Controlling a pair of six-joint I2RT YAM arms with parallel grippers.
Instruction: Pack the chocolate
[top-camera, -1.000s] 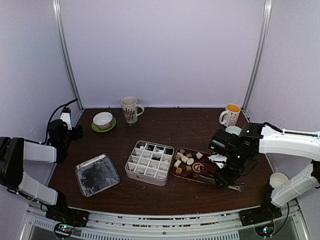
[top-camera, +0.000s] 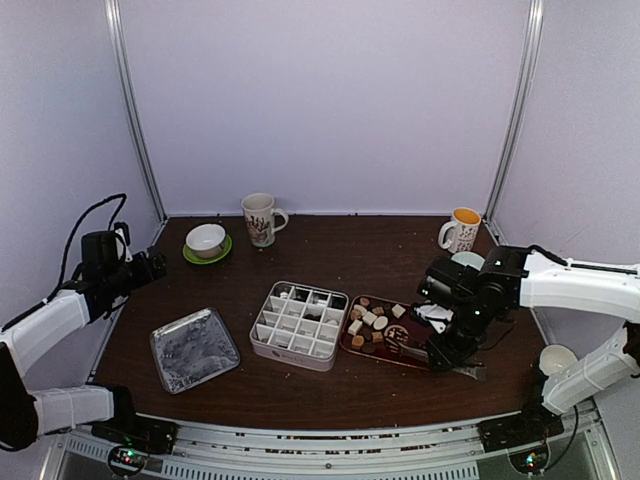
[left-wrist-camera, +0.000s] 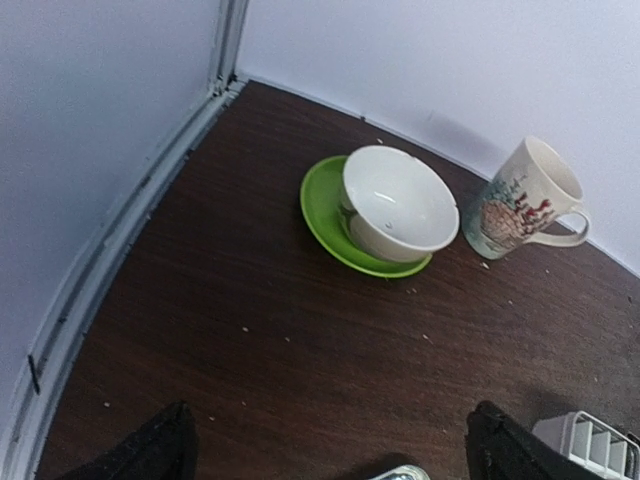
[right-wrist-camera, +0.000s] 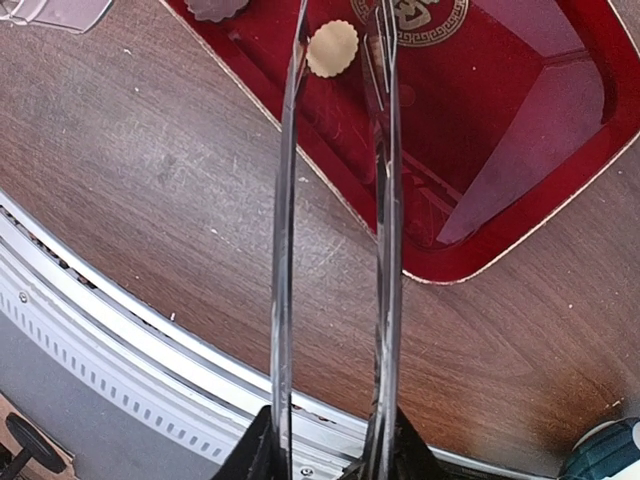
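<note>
A white divided box sits centre, a few compartments holding pieces. Right of it is a red tray with several light and brown chocolates. My right gripper holds long metal tongs over the tray; in the right wrist view the tongs are part open around a cream round piece, with no clear contact visible. My left gripper is raised at the left, open and empty, above the table's left side.
A metal lid lies front left. A bowl on a green plate and two mugs stand at the back. The table's middle back is clear.
The left arm has shifted and its gripper has turned and risen slightly. The right arm is nearly still over the red tray.
</note>
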